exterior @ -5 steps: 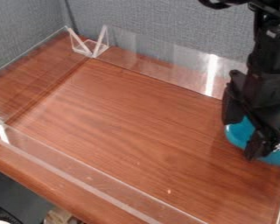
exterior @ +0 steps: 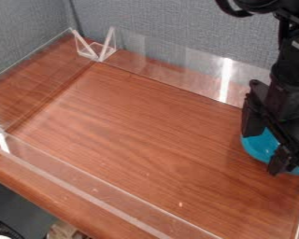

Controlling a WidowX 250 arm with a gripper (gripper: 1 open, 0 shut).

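Observation:
My black gripper (exterior: 275,131) reaches down from the top right and hovers over a blue object (exterior: 257,147) at the right side of the wooden work surface (exterior: 139,140). The blue object is largely hidden behind the gripper, so its shape is hard to make out. The gripper's fingers are dark and apart over the blue object.
Clear acrylic walls border the surface, with white brackets (exterior: 83,47) at the back left. Grey padded panels stand behind. The middle and left of the surface are bare. Some dark items lie off the surface at the bottom left.
The gripper has shifted slightly to the right over the blue object and changed its angle a little.

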